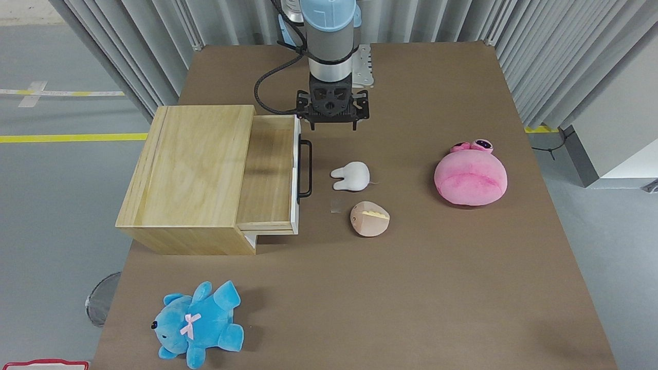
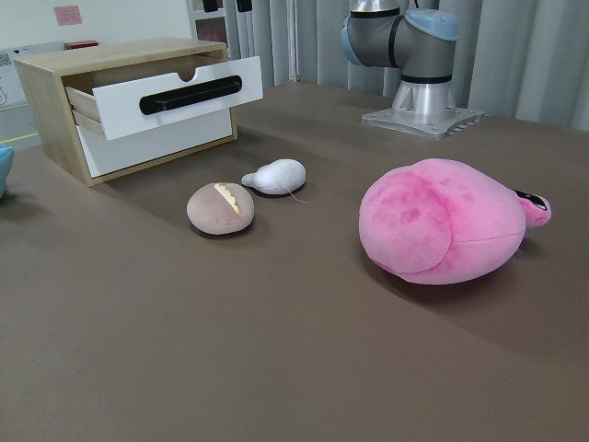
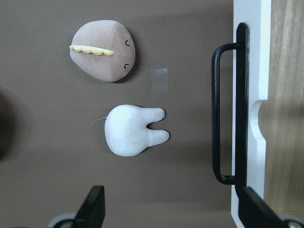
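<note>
My gripper (image 1: 333, 123) hangs above the table near the drawer's back end; in the wrist view its two fingers (image 3: 92, 209) are wide apart, with nothing between them. The wooden cabinet (image 1: 185, 166) has its top drawer pulled out, its white front bearing a black handle (image 3: 216, 109); the part of the drawer floor in view is bare. Beside it lie a white tooth-shaped plush (image 3: 128, 130) and a round beige plush (image 3: 102, 61) with a cream frill.
A large pink plush (image 1: 470, 176) lies at the right of the table. A blue bear (image 1: 206, 324) with a pink bow lies at the near left. The near middle and near right of the table are clear.
</note>
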